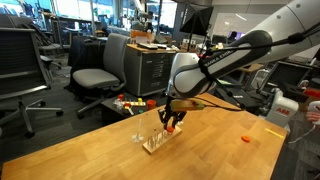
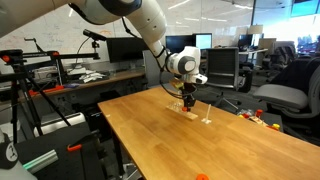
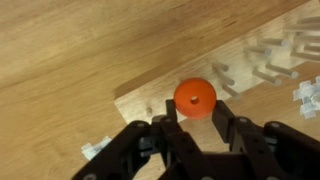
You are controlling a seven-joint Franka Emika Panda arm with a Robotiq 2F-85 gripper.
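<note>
Between the two fingertips of my gripper is an orange-red round piece (image 3: 195,97) with a dark spot at its centre. The gripper is shut on it. Below the piece lies a light wooden board (image 3: 150,98) with several upright pegs (image 3: 268,76) along it. In the first exterior view the red piece (image 1: 170,129) shows just under the gripper, over the far end of the pegged board (image 1: 153,146). Whether the piece touches the board or a peg cannot be told. In the second exterior view the gripper (image 2: 184,100) is low over the table.
White small stands (image 3: 308,98) (image 3: 96,148) are on either side of the board. Another red piece (image 1: 245,138) lies on the table to the right, and one (image 2: 202,177) sits at the near edge. Most of the wooden table (image 2: 160,130) is bare.
</note>
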